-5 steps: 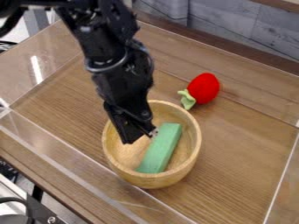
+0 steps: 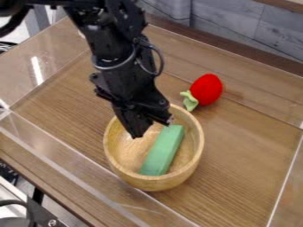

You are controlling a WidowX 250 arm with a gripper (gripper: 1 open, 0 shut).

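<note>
The black gripper [image 2: 149, 125] hangs over the left part of a round yellow wooden bowl [image 2: 130, 160], its fingers shut with nothing visible between them. A green elongated block [image 2: 162, 151] lies in the bowl, to the right of the fingertips. Behind the bowl on the right, a red vegetable-like toy with a green top [image 2: 205, 90] lies on the table.
The wooden table [image 2: 249, 160] has clear room to the right and at the back left. A grey wall [image 2: 231, 27] runs along the back. Cables and dark items show beyond the left edge.
The gripper has risen slightly, and its body has shifted and turned a little. The bowl, green block and red toy look unmoved.
</note>
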